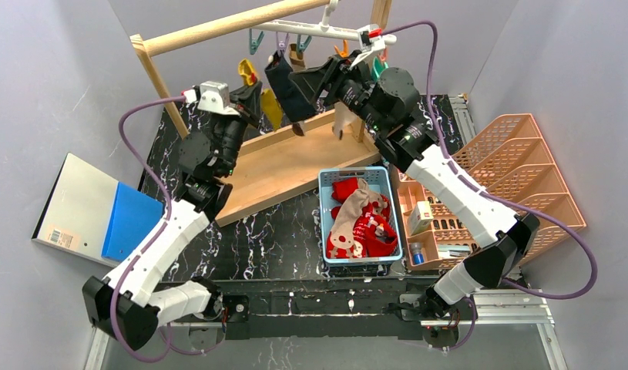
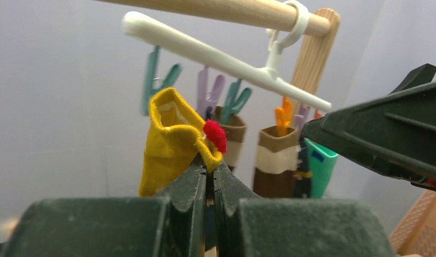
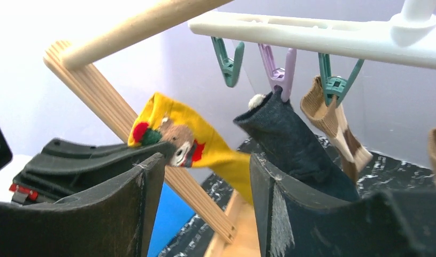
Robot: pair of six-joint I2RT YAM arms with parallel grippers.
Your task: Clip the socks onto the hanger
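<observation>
My left gripper is shut on a yellow sock (image 2: 170, 155) with a bear, held below the white hanger (image 2: 215, 59). On the hanger, a leftmost teal clip (image 3: 226, 64) is empty; a dark sock (image 3: 290, 144) hangs from a purple clip, a brown sock (image 3: 341, 136) from another teal clip, with more socks further right. My right gripper is part open near the dark sock, with nothing visible between its fingers; in the left wrist view its fingers are at the right.
A blue basket (image 1: 324, 216) holds red and beige socks. An orange organizer (image 1: 518, 169) stands right, a blue folder (image 1: 125, 223) left. The wooden frame (image 1: 226, 23) surrounds the hanger.
</observation>
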